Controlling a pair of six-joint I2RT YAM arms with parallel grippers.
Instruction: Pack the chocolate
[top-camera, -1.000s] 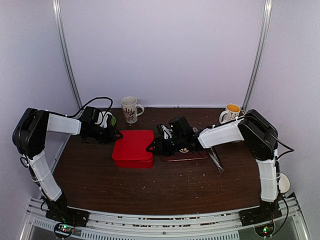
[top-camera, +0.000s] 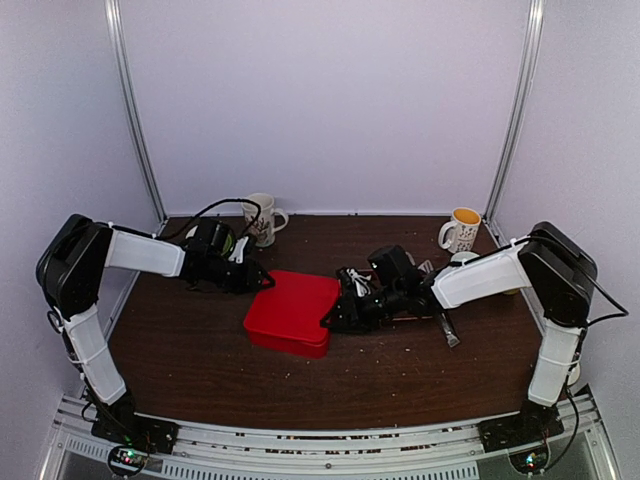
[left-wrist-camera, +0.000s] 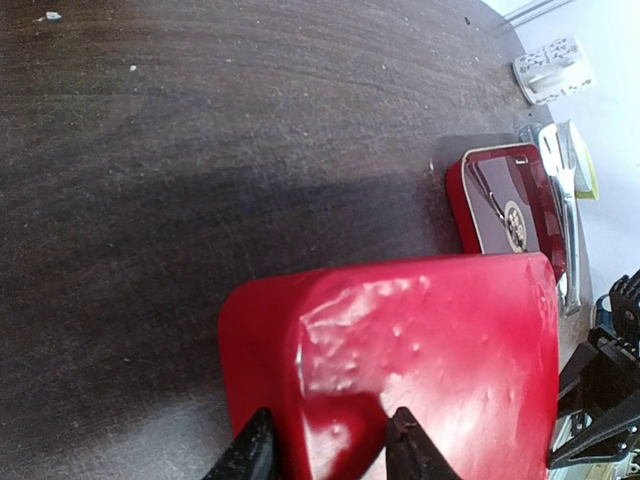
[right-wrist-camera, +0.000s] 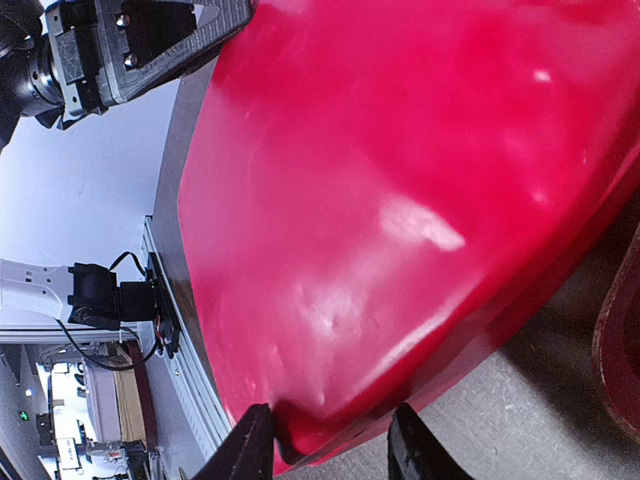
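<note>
The red box (top-camera: 290, 305), its lid on top, lies on the dark table between my two grippers. My left gripper (top-camera: 262, 280) is shut on the box's left end; in the left wrist view its fingertips (left-wrist-camera: 408, 435) press on the corner. My right gripper (top-camera: 335, 320) is at the box's right side; in the right wrist view its fingertips (right-wrist-camera: 255, 435) sit at the box's edge, how far apart relative to it is hard to tell. No chocolate can be seen.
A red tin (left-wrist-camera: 505, 205) and a metal utensil (top-camera: 448, 330) lie to the right. A mug (top-camera: 258, 225) stands at the back left, a yellow-lined mug (top-camera: 455, 235) at the back right. The table's front is clear.
The box has moved rightward and toward the front of the table, with both grippers moving along with it.
</note>
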